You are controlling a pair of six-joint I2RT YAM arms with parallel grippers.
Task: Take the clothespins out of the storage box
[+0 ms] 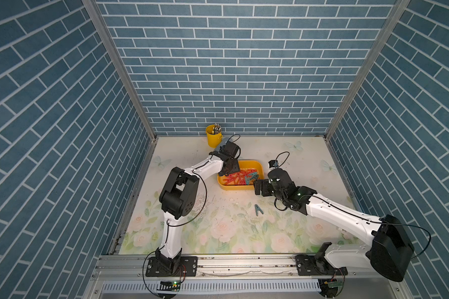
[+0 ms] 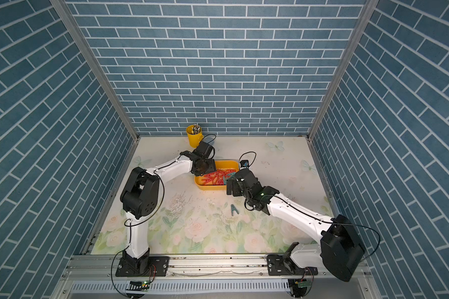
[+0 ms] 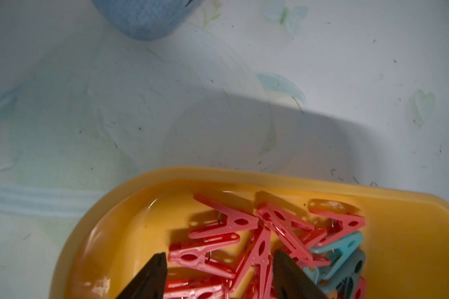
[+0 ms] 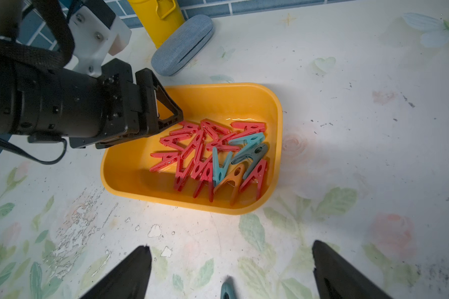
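Observation:
The yellow storage box (image 4: 129,186) holds several clothespins, mostly red (image 3: 212,229), with teal (image 3: 336,246), grey (image 4: 249,158) and orange (image 4: 232,179) ones at the right. My left gripper hangs over the box's left part, fingers part open; I see nothing held between them. My right gripper is open to the right of and in front of the box, nearer the front. A single grey clothespin (image 1: 258,209) lies on the table in front of the box.
A yellow cup of pens (image 1: 212,137) and a blue pouch (image 4: 182,44) stand behind the box. The table is clear to the right, left and front, apart from the loose clothespin and the arms.

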